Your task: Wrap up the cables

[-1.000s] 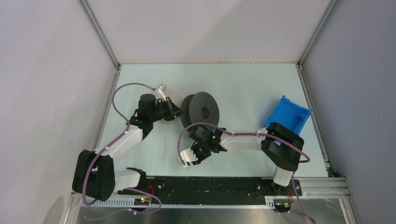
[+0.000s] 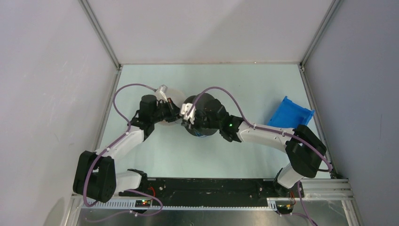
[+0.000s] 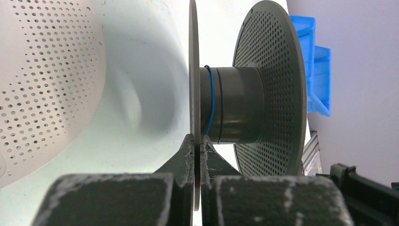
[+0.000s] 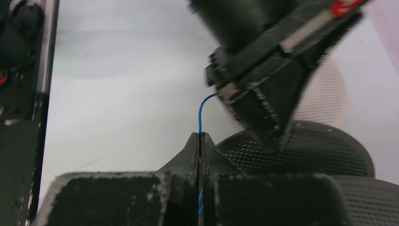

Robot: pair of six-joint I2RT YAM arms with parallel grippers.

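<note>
A dark grey spool (image 3: 270, 89) with perforated flanges stands on its edge mid-table, partly hidden under my right arm in the top view. A blue cable (image 3: 211, 99) circles its hub. My left gripper (image 2: 175, 113) is shut on the rim of the near flange, which runs vertically between its fingertips in the left wrist view. My right gripper (image 2: 188, 120) is over the spool, shut on the blue cable, which runs from its fingertips up to the dark body of the other arm and down toward the spool.
A pale perforated disc (image 3: 47, 84) lies at the left, behind my left gripper. A blue bin (image 2: 288, 113) sits at the right edge. The back and front of the table are mostly clear.
My right arm has moved from the front of the table toward the back, up over the spool. My left arm has stayed in place.
</note>
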